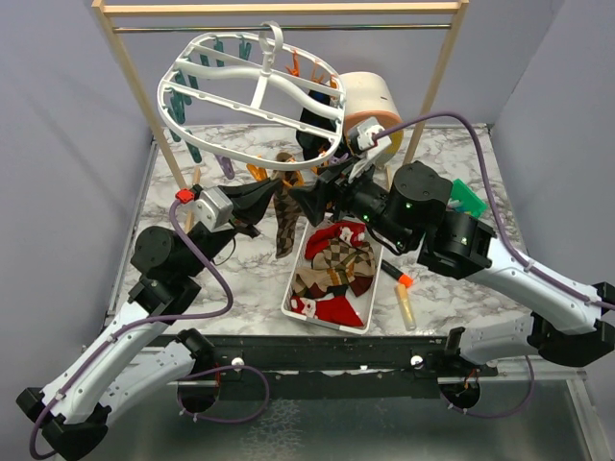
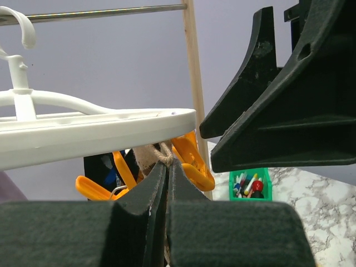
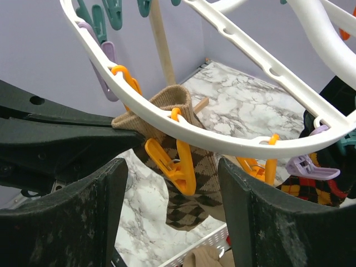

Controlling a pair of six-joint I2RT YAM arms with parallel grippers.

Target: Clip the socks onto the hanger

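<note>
Below the front rim of the round white hanger [image 1: 252,158] hangs a brown checkered sock [image 1: 286,223]. My left gripper is shut on the sock's brown cuff, which shows pinched at its fingertips. In the right wrist view the cuff [image 3: 167,97] is spread behind the rim, with the left fingers [image 3: 105,136] reaching it from the left. An orange clip [image 3: 179,167] hangs in front of the sock. My right gripper stands open, one finger on each side of that clip. Whether the clip bites the sock cannot be told.
A white bin [image 1: 327,327] with several red and brown socks sits below. Another orange clip [image 3: 258,168] and a purple clip [image 3: 311,167] hang to the right, near a dark sock [image 3: 314,186]. A green tray [image 1: 467,199] stands at the right; the marble table's left side is clear.
</note>
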